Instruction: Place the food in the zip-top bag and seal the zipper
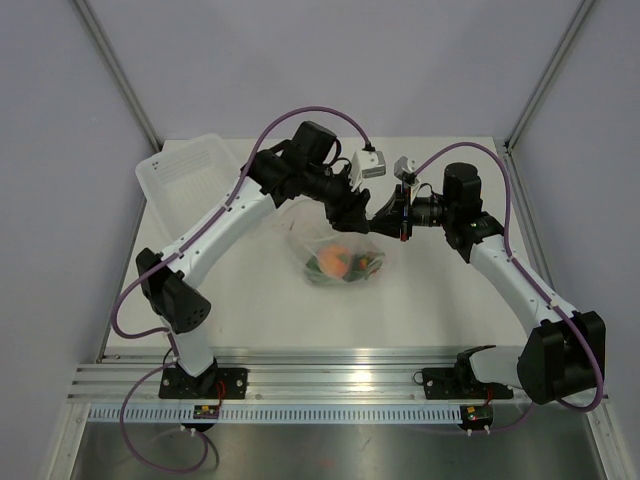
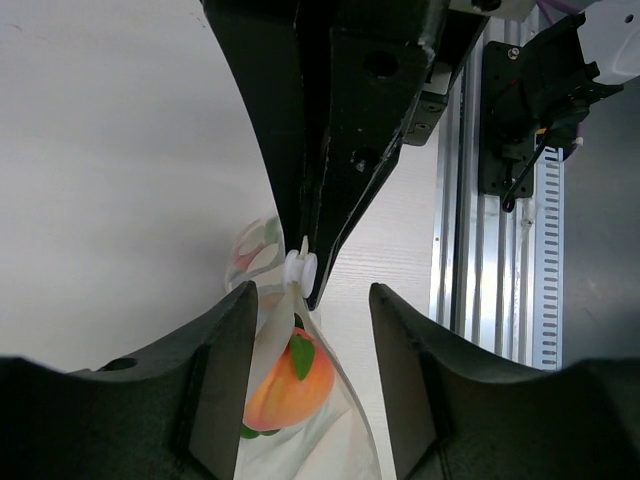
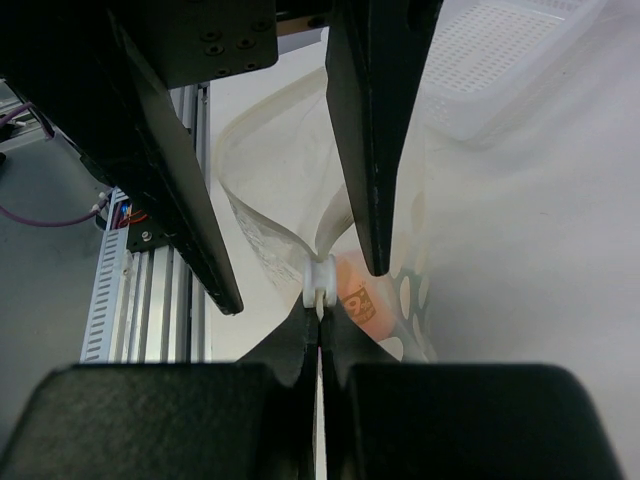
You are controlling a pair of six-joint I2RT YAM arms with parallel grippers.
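The clear zip top bag lies in mid-table with food inside: an orange fruit, green pieces and something small and reddish. In the left wrist view the peach-like fruit shows a leaf. My right gripper is shut on the zip edge at the bag's right corner, right against the white slider. My left gripper is open, its fingers on either side of the bag's edge and slider, apart from both. From above, the two grippers nearly meet and hide the slider.
An empty white perforated basket stands at the back left. Free white table lies in front of the bag and to its right. With the arms crossing so closely over the bag's corner, little room is left between them.
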